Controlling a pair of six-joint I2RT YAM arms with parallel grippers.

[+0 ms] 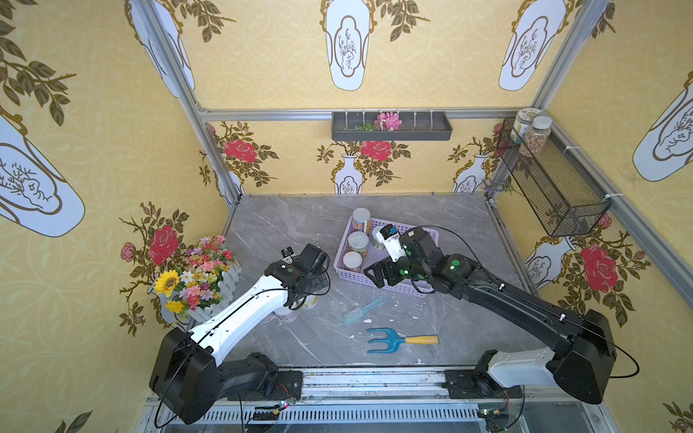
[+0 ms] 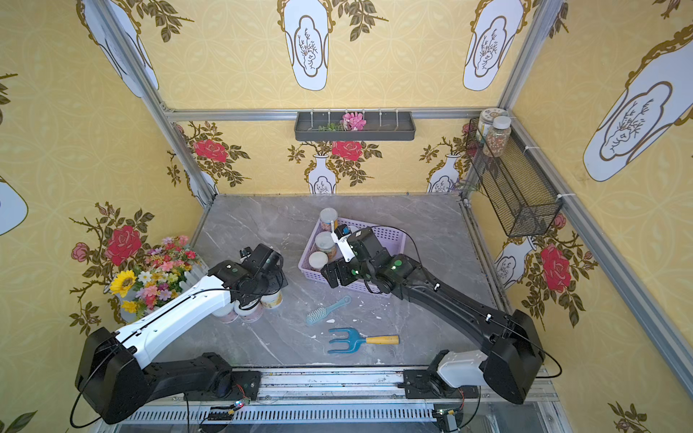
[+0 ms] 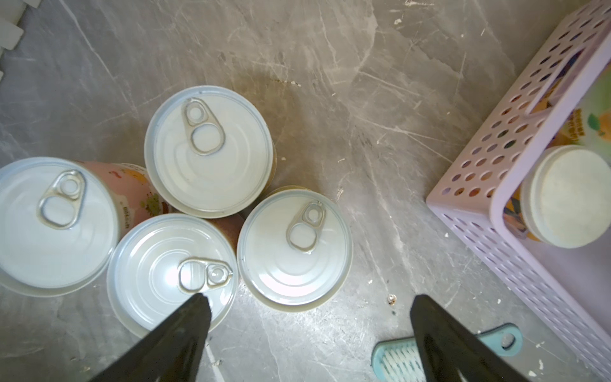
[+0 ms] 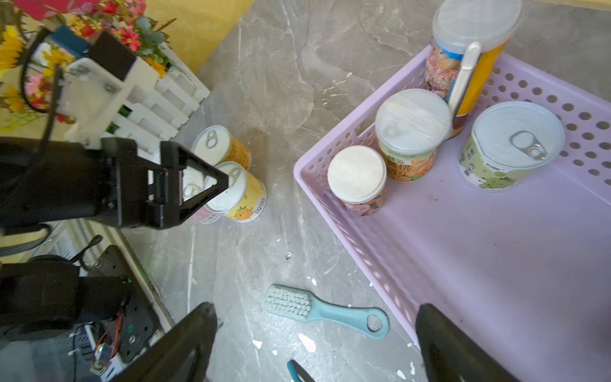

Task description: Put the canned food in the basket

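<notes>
A green-labelled can [image 4: 511,146] with a pull ring stands upright inside the purple basket [image 4: 356,245], near its back wall. My right gripper is open above the basket's front side, nothing between its fingers. On the table left of the basket, several pull-ring cans cluster, among them a yellow one, whose lid also shows beside a back can [image 3: 208,152], a front can [image 3: 172,273] and a pink-labelled can [image 3: 54,226] in the left wrist view. My left gripper hangs open over this cluster, holding nothing.
The basket also holds a white-lidded jar [image 4: 357,172], a clear-lidded cup [image 4: 410,127] and a tall tub [image 4: 474,38]. A blue brush [image 1: 363,310] and a garden fork [image 1: 400,340] lie in front. Flowers [image 1: 195,278] stand left. The basket's right part looks bare.
</notes>
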